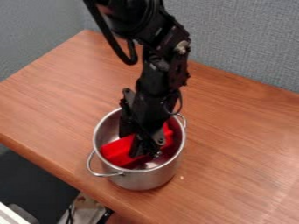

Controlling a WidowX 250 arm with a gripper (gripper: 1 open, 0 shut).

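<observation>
A steel pot [146, 175] with two side handles stands near the front of the wooden table. Inside it lies a red elongated object [121, 152], tilted along the pot. My black gripper [147, 145] reaches down from above into the pot, over the red object and shut on it; the fingertips are partly hidden against the dark wrist and the object.
The wooden table [239, 140] is clear to the left, right and behind the pot. A grey wall runs along the back. Beyond the front left edge are a dark gap and some pale clutter.
</observation>
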